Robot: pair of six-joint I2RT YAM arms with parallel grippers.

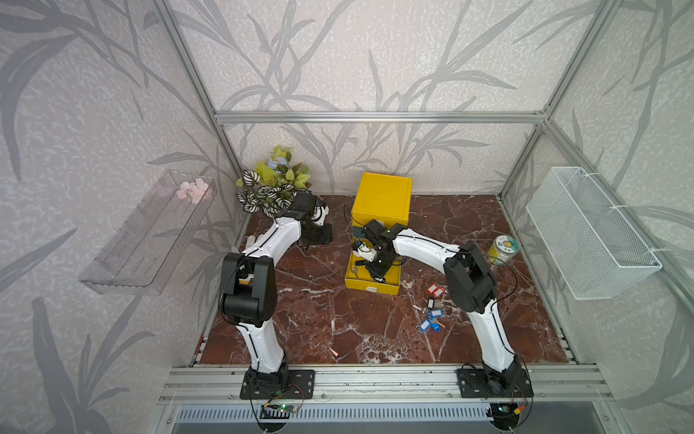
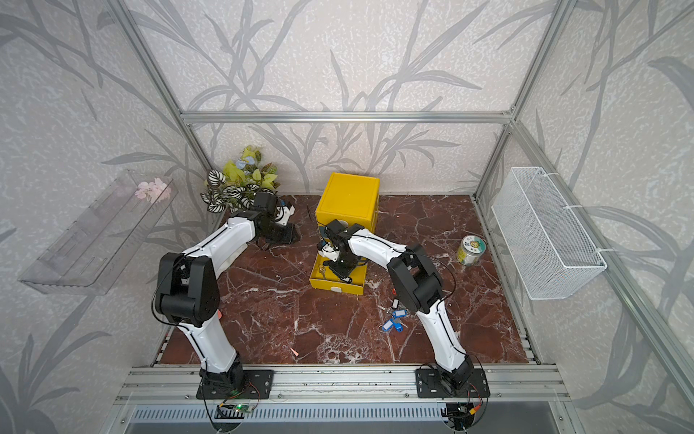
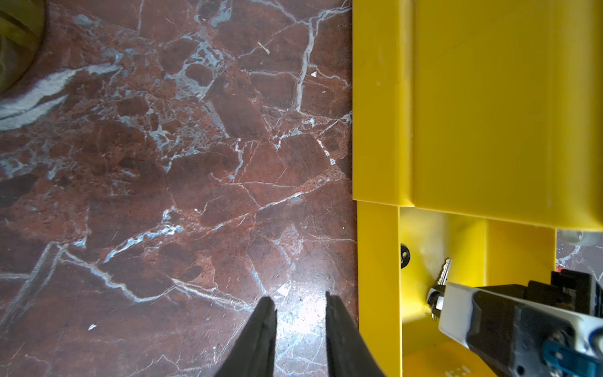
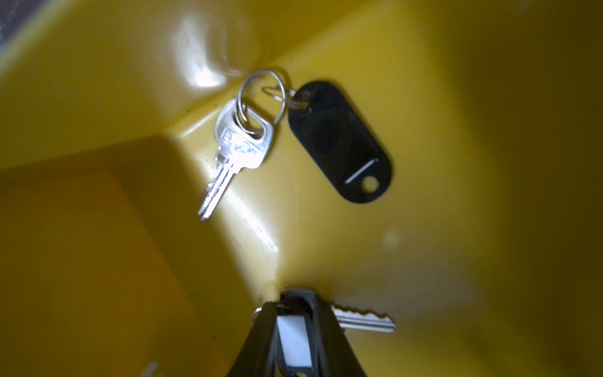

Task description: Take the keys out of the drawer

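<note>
In the right wrist view, a key on a ring with a black tag lies in the yellow drawer. Below it another key lies with a black, white-labelled tag, between or just under my right gripper's fingertips, which are apart; whether they touch it I cannot tell. My left gripper is open over the marble table, left of the drawer, with nothing between its fingers.
The yellow cabinet stands behind the drawer. Loose key tags and a tin are on the right. Plants fill the back left. The front middle of the table is mostly clear.
</note>
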